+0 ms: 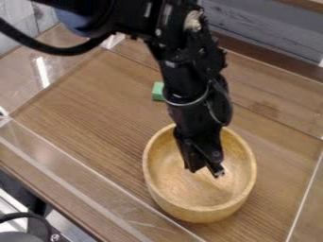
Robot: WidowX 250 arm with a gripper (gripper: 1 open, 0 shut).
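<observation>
The black gripper [202, 163] reaches down over a pale oval bowl [190, 194], its tip at the bowl's upper part. The gripper looks shut, with nothing visible between its fingers. A small green block [158, 91] lies on the wooden table behind the bowl, partly hidden by the arm.
The wooden table [76, 123] is clear to the left of the bowl. A raised grey and wooden edge runs along the back right. Black cables lie at the lower left beyond the table's edge.
</observation>
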